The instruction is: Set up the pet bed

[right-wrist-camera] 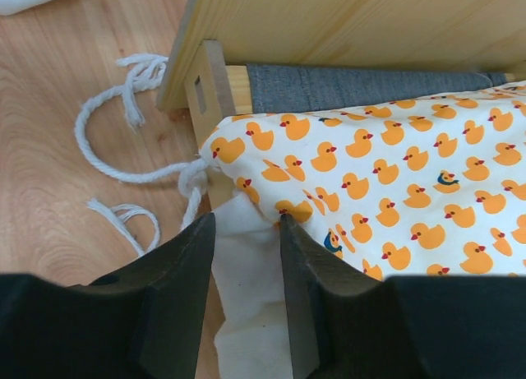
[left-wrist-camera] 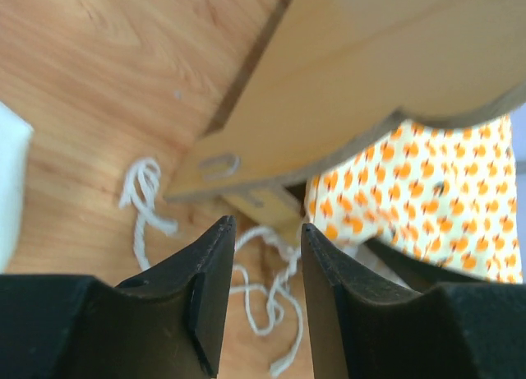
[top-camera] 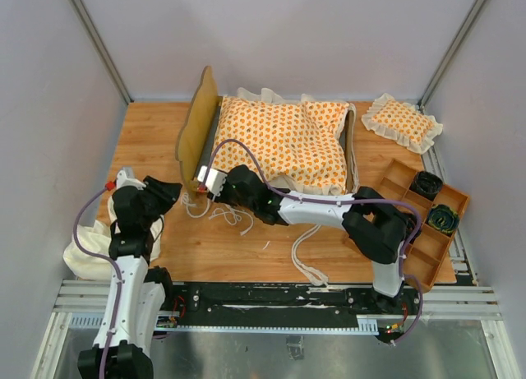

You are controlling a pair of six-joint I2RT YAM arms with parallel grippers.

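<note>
The wooden pet bed (top-camera: 196, 124) holds the duck-print cushion (top-camera: 279, 140); a small frilled pillow (top-camera: 403, 122) lies at the back right. My left gripper (top-camera: 168, 194) is left of the bed's end board, part open, with nothing visible between its fingers in its wrist view (left-wrist-camera: 267, 247). My right gripper is part open over the cushion's white frill (right-wrist-camera: 251, 313) at the bed's near-left corner. Whether cloth sits between its fingertips is unclear.
White ropes (top-camera: 304, 264) lie on the front table. A white cloth (top-camera: 86, 260) is at the left, a compartment box (top-camera: 440, 243) at the right. The table's front middle is mostly clear.
</note>
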